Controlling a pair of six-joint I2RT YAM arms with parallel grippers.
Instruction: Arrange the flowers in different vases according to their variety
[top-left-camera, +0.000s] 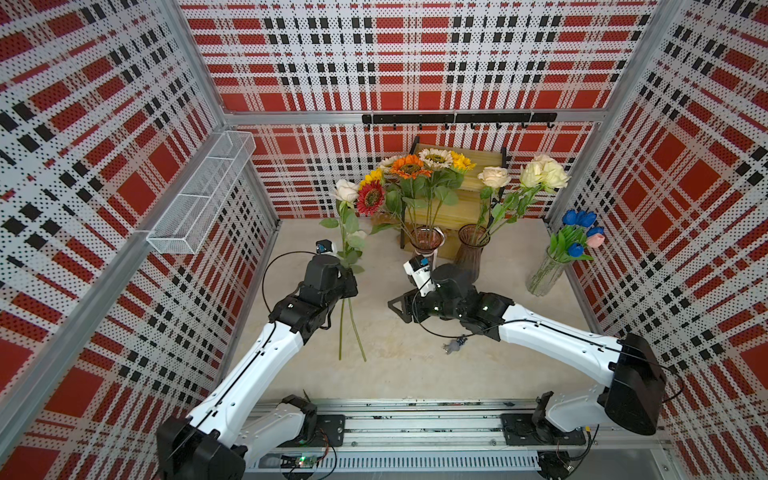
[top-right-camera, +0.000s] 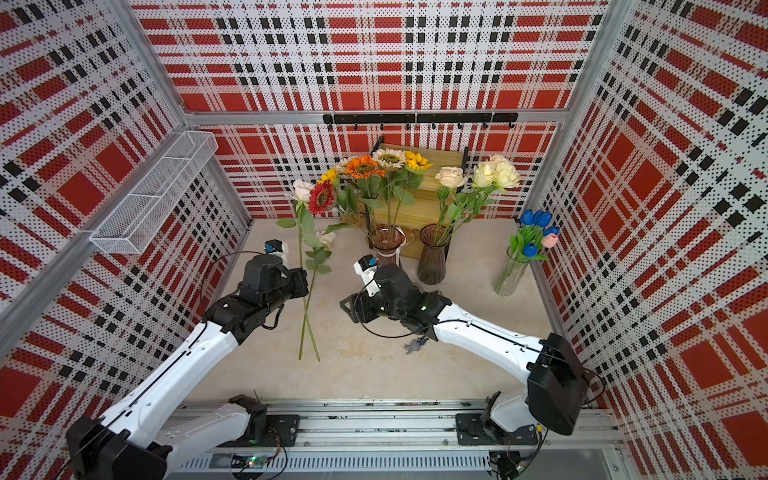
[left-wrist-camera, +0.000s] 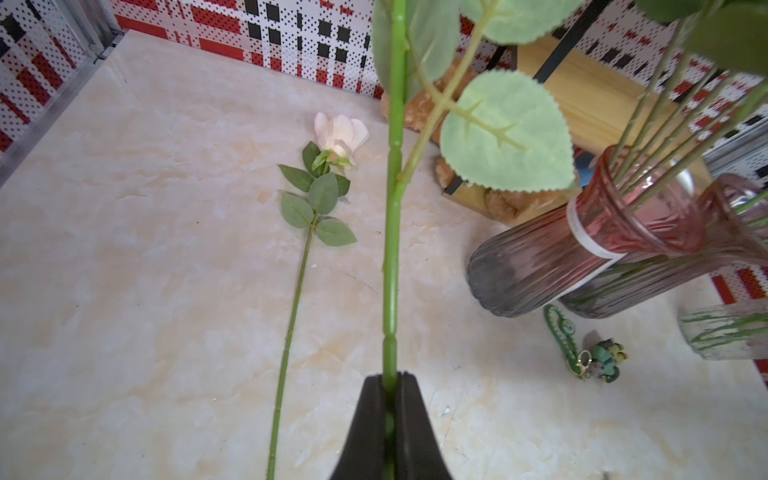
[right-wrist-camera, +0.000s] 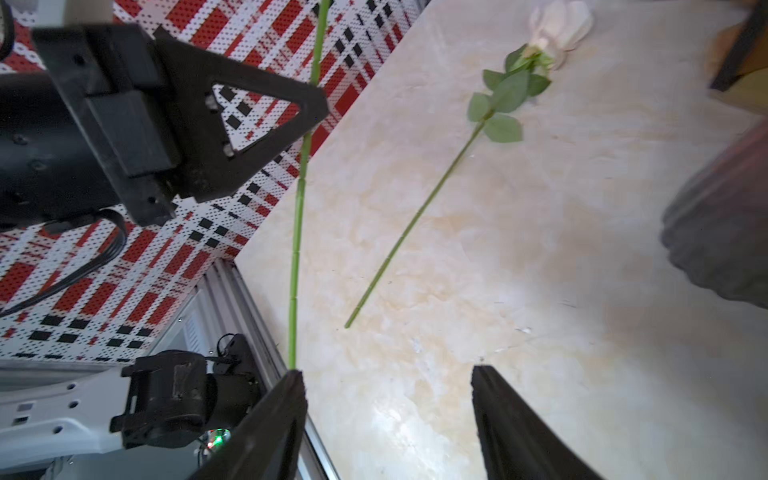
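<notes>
My left gripper (top-left-camera: 349, 281) is shut on the green stem (left-wrist-camera: 392, 264) of an upright white rose (top-left-camera: 345, 190); its fingers show at the bottom of the left wrist view. A second pale rose (left-wrist-camera: 340, 136) lies on the table behind it. My right gripper is open with nothing between its fingers, low over the middle, right of that stem. Sunflowers and a red gerbera stand in a reddish-brown vase (left-wrist-camera: 520, 264), cream roses in a brown vase (top-right-camera: 432, 264), blue and pink tulips in a clear vase (top-left-camera: 544, 276).
A wooden rack (top-right-camera: 424, 200) stands at the back. Small trinkets (left-wrist-camera: 600, 360) lie before the vases, another (top-left-camera: 454, 344) nearer the front. The left and front table are mostly clear. A wire basket (top-left-camera: 192, 208) hangs on the left wall.
</notes>
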